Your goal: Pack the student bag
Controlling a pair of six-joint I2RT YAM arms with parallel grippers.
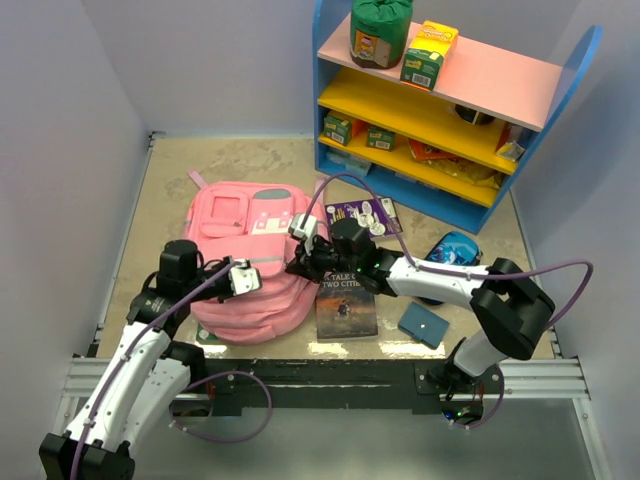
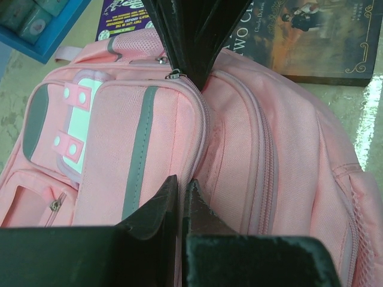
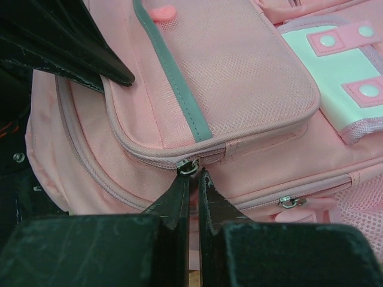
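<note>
The pink student bag (image 1: 225, 300) lies on the table with its front pocket facing up. My left gripper is shut on the piped edge of that front pocket (image 2: 125, 155). Across the pocket, the metal zipper pull (image 3: 188, 167) sits right at the fingertips of my right gripper, which is shut on it. The zipper beside the pull looks closed along the part that shows. Both grippers are close together over the bag's right half in the top view. A tag pocket with a mint panel (image 3: 335, 66) lies beside the front pocket.
Right of the bag lie a dark book (image 1: 346, 308), a purple book (image 1: 370, 214), a blue case (image 1: 452, 250) and a blue notebook (image 1: 423, 325). A shelf (image 1: 420, 110) with boxes and packs stands behind. Between notebook and dark book is bare table.
</note>
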